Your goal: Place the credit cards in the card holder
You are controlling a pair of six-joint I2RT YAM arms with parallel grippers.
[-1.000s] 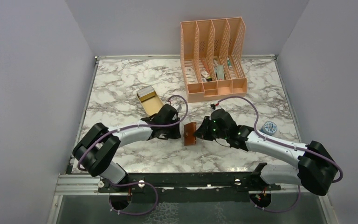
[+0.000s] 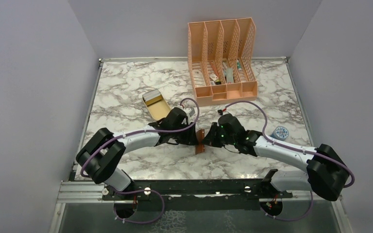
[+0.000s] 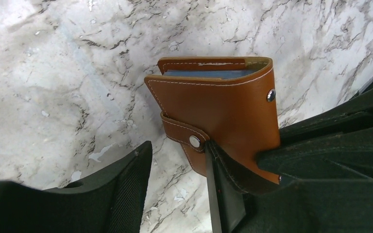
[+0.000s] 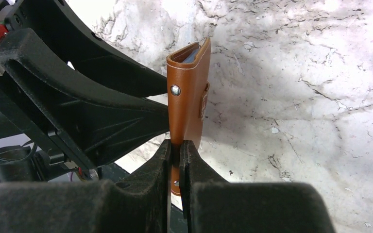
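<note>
The brown leather card holder (image 2: pixel 200 141), with a snap strap and bluish sleeves inside, is upright between my grippers at table centre front. My right gripper is shut on its spine side. My left gripper is part open, one finger against the snap strap (image 3: pixel 177 130) on the holder's face, the other apart from it. A tan tray (image 2: pixel 158 109) with a stack of silver and gold card-like items (image 2: pixel 151 96) sits behind my left arm.
A peach organizer (image 2: pixel 226 94) with assorted items stands at the back centre-right. A blue-labelled can (image 2: pixel 280 133) stands at right. The back left and front edges of the marble table are largely clear.
My left gripper moved toward the holder and is now a little further right and nearer the front. The holder and right gripper shifted slightly downward.
</note>
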